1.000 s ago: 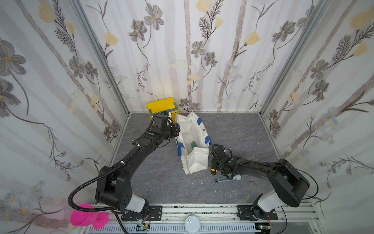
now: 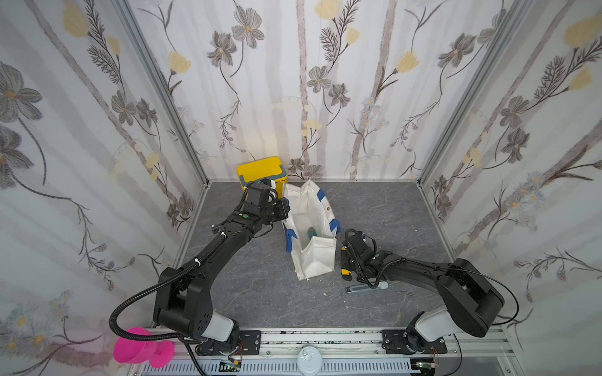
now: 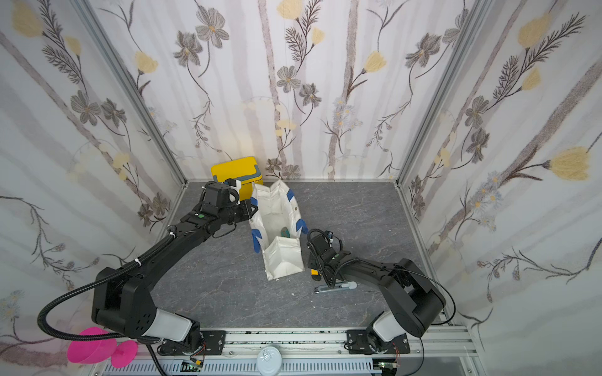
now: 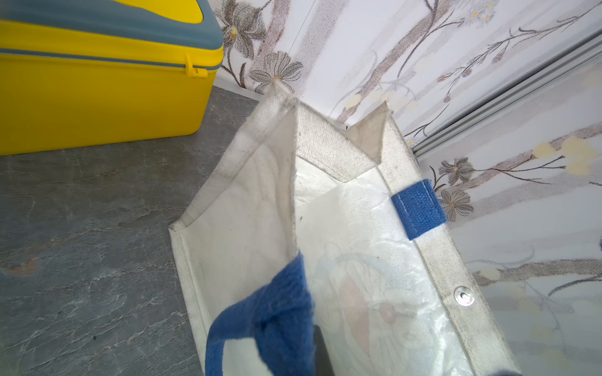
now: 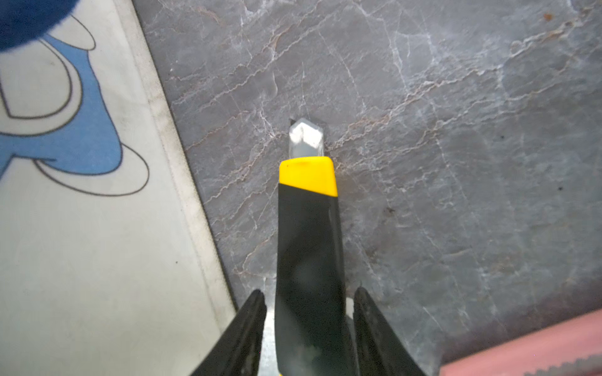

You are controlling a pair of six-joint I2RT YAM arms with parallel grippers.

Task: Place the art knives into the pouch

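Note:
A white pouch (image 2: pixel 316 260) with blue handles stands open mid-table. My left gripper (image 2: pixel 283 210) is shut at its left rim, by the blue handle (image 4: pixel 263 300); whether cloth is between its fingers is unclear. The black-and-yellow art knife (image 5: pixel 308 250) lies right of the pouch, its metal tip pointing away from my right wrist camera. My right gripper is shut on the knife's body, one finger on either side. In the top views the right arm partly hides the knife.
A yellow box (image 2: pixel 260 168) stands behind the pouch at left. A grey, knife-like tool (image 2: pixel 367 287) lies in front of the right arm, and a pink object (image 5: pixel 526 351) shows at the right wrist view's edge. The back right of the table is clear.
My right gripper has shifted slightly, and more of the knife's yellow part shows in the top left view. The left arm and pouch have not moved.

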